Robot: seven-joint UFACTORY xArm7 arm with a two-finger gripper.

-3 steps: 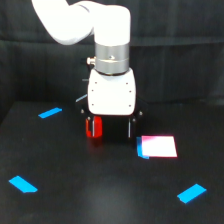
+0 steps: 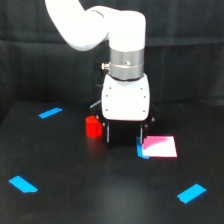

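My white gripper (image 2: pixel 125 134) hangs near the middle of the camera view, fingers pointing down. It looks open: its narrow fingers stand wide apart and nothing shows between them. Just left of the hand is a small red object (image 2: pixel 93 127), clear of the fingers in the picture. To the right, a pink square (image 2: pixel 160 147) lies on the dark table, with a blue piece (image 2: pixel 140 148) showing along its left edge. The right finger appears close to that blue piece; how high it is above the table is hard to judge.
Blue strips mark the dark table: one at the back left (image 2: pixel 50 113), one at the front left (image 2: pixel 22 184) and one at the front right (image 2: pixel 192 193). The front middle of the table is bare. A dark curtain-like backdrop fills the rear.
My gripper has moved to the right and slightly lower in the picture, away from the red object and towards the pink square. The red object and the pink square look unmoved.
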